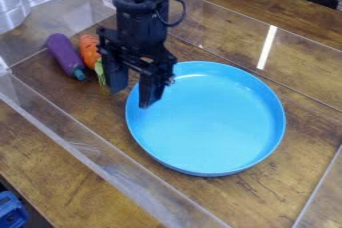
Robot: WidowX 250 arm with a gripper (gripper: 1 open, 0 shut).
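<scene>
My gripper (131, 82) hangs from the dark arm at the left rim of a blue round tray (207, 122). Whether its fingers are open or shut is hard to tell. Just left of it lie an orange carrot (90, 50) with green leaves and a purple eggplant-like object (64, 54), both partly beside or behind the arm.
A wooden table surface (80, 142) surrounds the tray, with free room at the front left. Clear plastic edges run along the left, and a small blue object (8, 210) sits at the lower left corner.
</scene>
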